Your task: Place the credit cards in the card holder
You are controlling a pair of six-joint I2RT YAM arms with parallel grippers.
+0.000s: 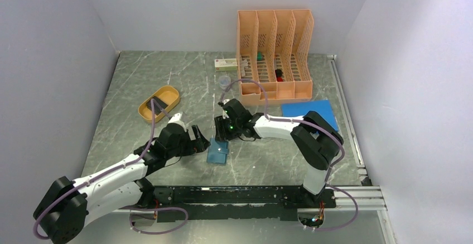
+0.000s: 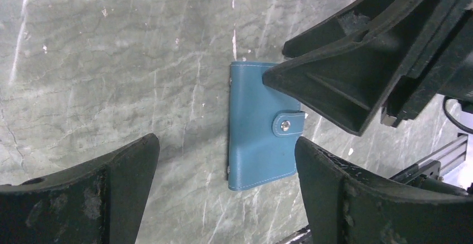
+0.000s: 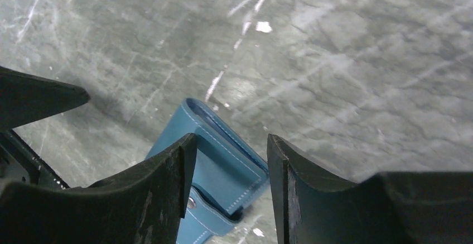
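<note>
The blue card holder point(image 1: 217, 153) lies flat on the grey table, its snap strap point(image 2: 288, 124) fastened. Over its far end hovers my right gripper point(image 1: 221, 139); in the right wrist view the holder's open edge point(image 3: 226, 138) shows between the two parted fingers, and contact cannot be made out. My left gripper point(image 1: 203, 139) stands open at the holder's left, nothing between its fingers. From the left wrist view, the right gripper's dark fingers point(image 2: 329, 79) cover the holder's upper right corner. I cannot make out any loose credit card.
An orange tray point(image 1: 173, 94) with a dark item sits at the left. At the back stand a peach rack point(image 1: 284, 91), a small box point(image 1: 225, 64) and a clear cup point(image 1: 224, 81). A blue sheet point(image 1: 318, 110) lies at right. Both grippers are close together.
</note>
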